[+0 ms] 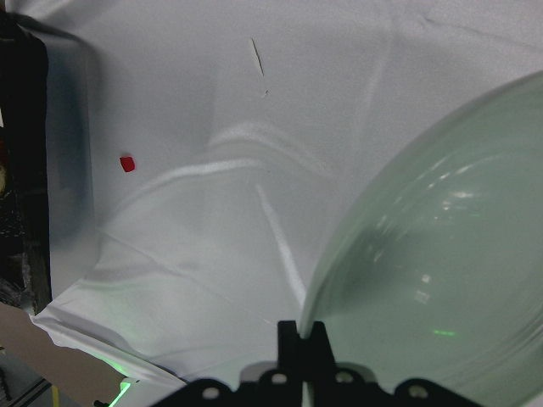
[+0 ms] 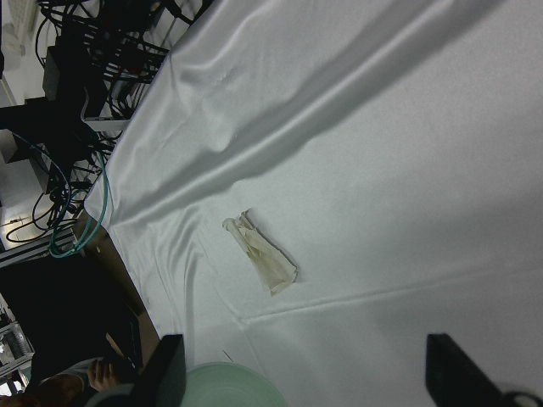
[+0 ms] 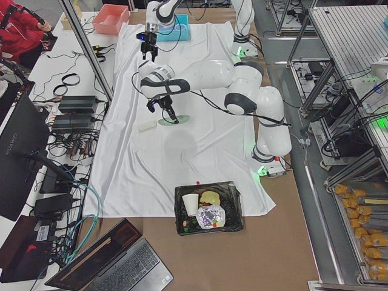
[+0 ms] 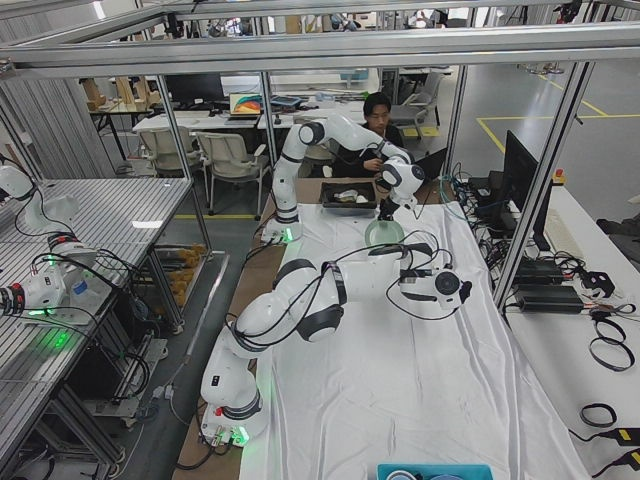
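A pale green plate [image 3: 183, 119] [image 1: 437, 263] is held up, tilted, above the white cloth in the middle, with my left gripper [image 3: 170, 115] shut on its rim. My right gripper [image 3: 148, 51] is open above the cloth at the far end, empty between its fingers. A crumpled beige paper-like strip [image 3: 147, 125] [image 2: 259, 253] lies beside the plate. The plate's edge also shows low in the right wrist view.
A black tray [image 3: 182, 224] with a cup and food-like items stands at the near edge, a small red piece [image 1: 127, 164] beside it. A blue bin [image 3: 182, 36] is at the far end. Cables and electronics border the cloth.
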